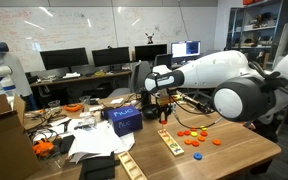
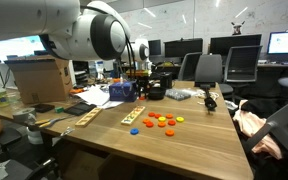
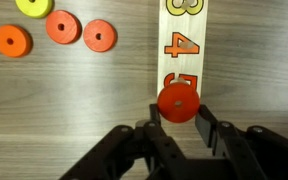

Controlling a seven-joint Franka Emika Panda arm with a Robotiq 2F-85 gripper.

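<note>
An orange-red disc (image 3: pixel 178 102) sits between the fingertips of my gripper in the wrist view, with a finger close against each side. It looks larger than the loose discs, so it is nearer the camera, over the end of the pale numbered board (image 3: pixel 179 45). The disc partly covers the 5; the 4 and part of an 8 or 3 show beyond it. From the side, the gripper (image 1: pixel 164 112) points down at the far end of this board (image 1: pixel 171 143). Whether the disc touches the board cannot be told.
Loose red, orange and yellow discs (image 3: pixel 64 27) lie beside the board, with a blue one (image 2: pixel 134 132) nearby. A second pale board (image 1: pixel 132 166), white papers (image 1: pixel 89 140) and a blue box (image 1: pixel 125 120) are to the left. The table's front right is clear.
</note>
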